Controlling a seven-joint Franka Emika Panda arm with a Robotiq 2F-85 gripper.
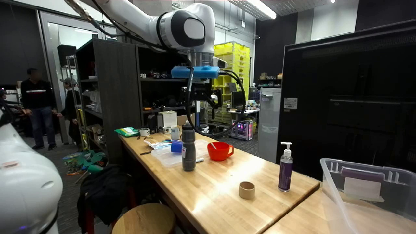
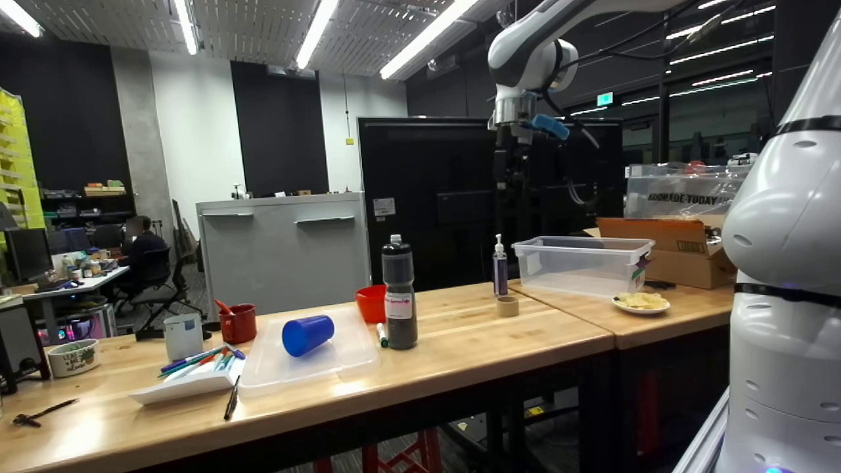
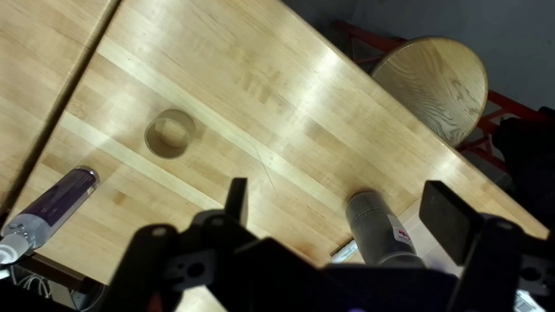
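Note:
High above the wooden table, my gripper stands open, its two black fingers wide apart with nothing held between them. A dark grey bottle [image 1: 189, 150] stands upright on the table; in the wrist view it shows below, near the right finger. The tan tape roll [image 3: 170, 134] rests on bare wood, well off the left finger. Toward the table seam stands a purple pump bottle [image 1: 285, 171]. A blue cup [image 2: 308, 335] lies on its side on a clear plastic lid [image 2: 264, 370]. Beside the grey bottle is a red cup [image 1: 219, 151] with a handle.
An empty clear bin [image 2: 583, 267] and a plate of chips [image 2: 640, 303] sit past the seam. Pens on a white tray [image 2: 192, 383], a dark red mug [image 2: 238, 323] and a grey mug [image 2: 184, 336] crowd the other end. Bare wood surrounds the tape roll.

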